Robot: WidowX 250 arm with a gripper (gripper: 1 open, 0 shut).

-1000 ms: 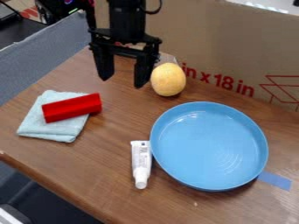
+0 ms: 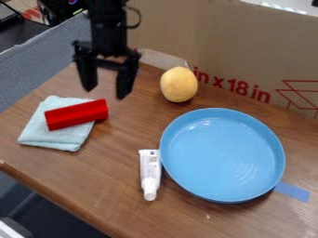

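Note:
The black gripper (image 2: pixel 107 79) hangs open over the back left of the wooden table, slightly blurred, with nothing between its fingers, above and behind a red block (image 2: pixel 77 114). The block lies on a folded light blue cloth (image 2: pixel 50 137). A yellow rounded object (image 2: pixel 179 85) rests at the back, right of the gripper. A white tube (image 2: pixel 151 174) lies at the front, beside the left side of a blue plate (image 2: pixel 224 155).
A large cardboard panel (image 2: pixel 248 46) stands along the back. The table's middle (image 2: pixel 137 121) is clear. A grey surface (image 2: pixel 37 70) lies beyond the table's left edge.
The gripper has moved left across the back of the table, away from the yellow object. The objects on the table have not visibly moved.

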